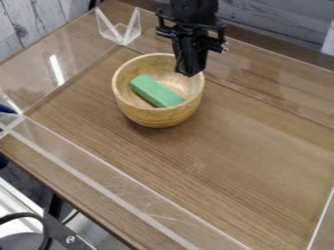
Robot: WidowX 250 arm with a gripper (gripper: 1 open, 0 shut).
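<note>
A round wooden bowl (156, 117) sits left of centre on the wooden table (235, 176), with a green oblong block (155, 92) lying tilted inside it. My black gripper (190, 68) hangs from the top of the view, over the back right of the bowl. Its fingers look shut, with nothing visible between them; whether the tips touch the bowl cannot be told.
A small clear container (119, 25) stands at the back left of the table. The right and front of the tabletop are clear. Black cables lie beyond the table's edge at the bottom left.
</note>
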